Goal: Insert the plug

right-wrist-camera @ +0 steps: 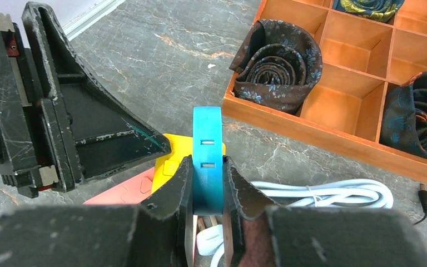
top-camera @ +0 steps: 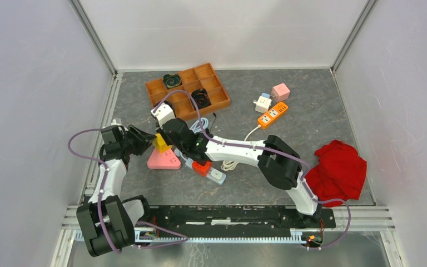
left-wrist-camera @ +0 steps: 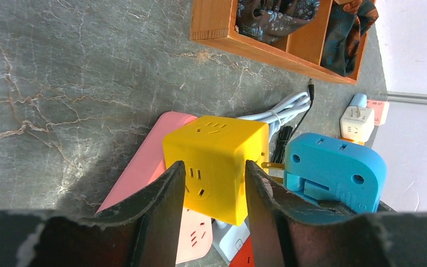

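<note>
A yellow cube socket (left-wrist-camera: 211,161) rests on a pink triangular power strip (top-camera: 163,160). My right gripper is shut on a blue plug (left-wrist-camera: 333,167), whose brass prongs reach to the cube's right face in the left wrist view; whether they are inside is unclear. My left gripper is at the cube's opposite side, fingers apart around its near part, touching or nearly so; a firm hold cannot be told.
A wooden compartment tray (top-camera: 211,94) with rolled cloths lies behind. Coiled cables, a red adapter (top-camera: 200,169), an orange strip (top-camera: 272,114) and a red cloth (top-camera: 336,172) surround the work area.
</note>
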